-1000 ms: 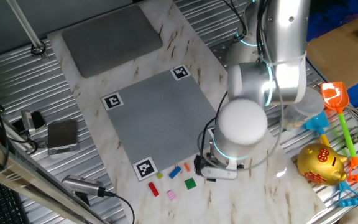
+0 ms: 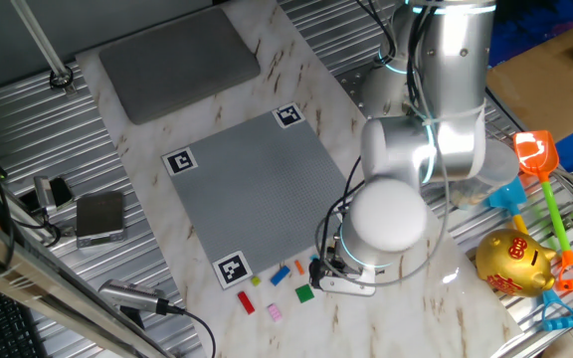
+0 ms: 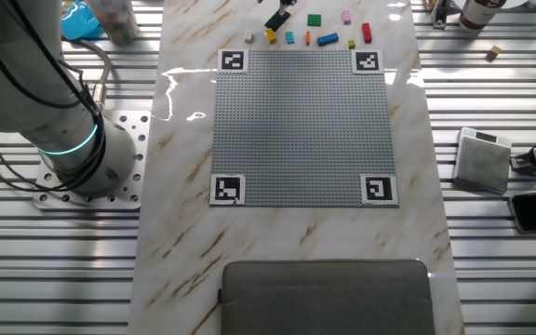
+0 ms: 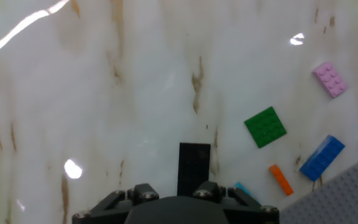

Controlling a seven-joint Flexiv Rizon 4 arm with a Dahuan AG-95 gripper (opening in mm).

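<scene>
A black brick (image 4: 193, 167) lies straight ahead of my gripper in the wrist view, its near end hidden by the gripper. That black brick (image 3: 277, 19) also shows at the top edge of exterior view 2. Whether it rests on the table or sits between the fingers cannot be made out. To its right are a green brick (image 4: 265, 127), a pink brick (image 4: 330, 79), a blue brick (image 4: 322, 157), an orange brick (image 4: 281, 180) and part of a cyan brick (image 4: 243, 188). In exterior view 1 the arm covers most of the gripper.
A grey baseplate (image 3: 301, 130) with corner markers lies beside the brick row. Red (image 3: 367, 33), yellow (image 3: 271, 35) and whitish (image 3: 248, 37) bricks also stand there. A grey padded case (image 2: 179, 65) occupies the table's far end. Bare marble surrounds the plate.
In exterior view 1 the arm's wrist has shifted slightly down.
</scene>
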